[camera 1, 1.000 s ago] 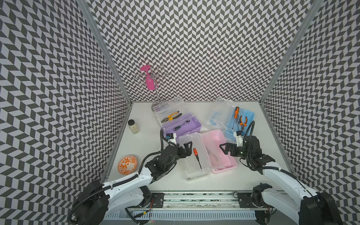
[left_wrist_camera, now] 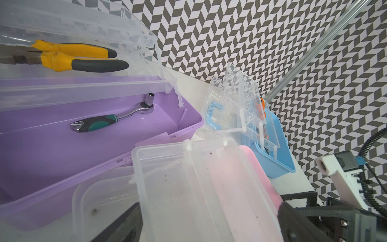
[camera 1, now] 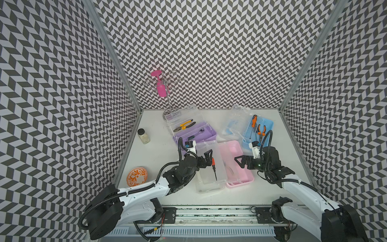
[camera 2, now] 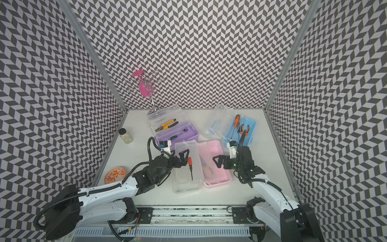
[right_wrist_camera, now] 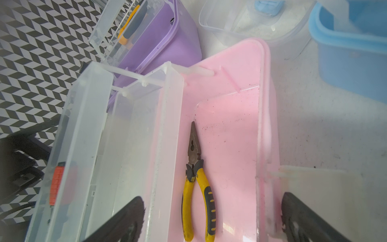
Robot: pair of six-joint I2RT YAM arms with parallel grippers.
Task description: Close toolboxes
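Note:
The pink toolbox [camera 1: 241, 171] stands open at the front middle, pliers [right_wrist_camera: 195, 177] inside. Its clear lid [camera 1: 207, 173] extends leftward, with a red-handled screwdriver [camera 1: 214, 163] in it. At the lid's left side my left gripper [camera 1: 208, 157] is open; the lid lies between its fingers in the left wrist view, contact unclear. My open right gripper [camera 1: 241, 161] is over the pink box's right wall, a clear latch flap [right_wrist_camera: 322, 197] by one finger. Behind, the purple toolbox [left_wrist_camera: 80, 141] and blue toolbox [camera 1: 264, 121] also have raised or folded-back lids.
A shaker jar [camera 1: 143, 136] and an orange patterned plate [camera 1: 137, 176] are at the left. A metal stand with pink glassware [camera 1: 161, 88] rises at the back left. Bare table lies along the front and right edges.
My left gripper has moved slightly right over the lid. The screwdriver has shifted a little to the right and up. The right arm and the other boxes look almost still.

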